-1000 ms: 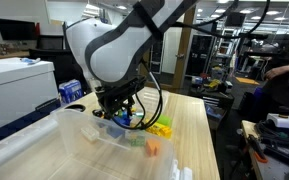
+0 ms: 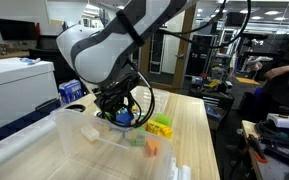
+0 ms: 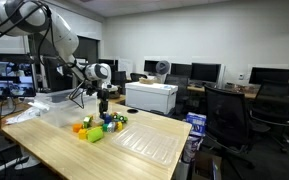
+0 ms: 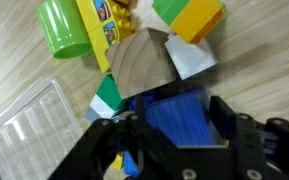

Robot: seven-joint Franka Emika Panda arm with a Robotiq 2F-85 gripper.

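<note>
In the wrist view, a blue block [image 4: 182, 122] lies between the dark fingers of my gripper. The fingers stand apart around it, and whether their pads press on it is hard to see. A wooden rounded block [image 4: 140, 65] sits right beside it, with a white block [image 4: 191, 55] and a yellow-green block [image 4: 195, 17] farther up. At the upper left are a green cylinder [image 4: 64, 28] and a yellow block [image 4: 108, 20]. In exterior view 1, the gripper [image 2: 116, 108] is low over the blocks, behind the clear bin's wall.
A clear plastic bin [image 2: 56, 135] stands close in front of the blocks, several pieces showing through or near its wall. Beyond the pile, a pale flat tray [image 3: 146, 143] lies on the wooden table [image 3: 89, 165]. A white box [image 3: 151, 96] stands behind.
The white arm and gripper have shifted slightly, a little to the left in exterior view 1. The gripper stays low among the blocks, and the bin has not moved.
</note>
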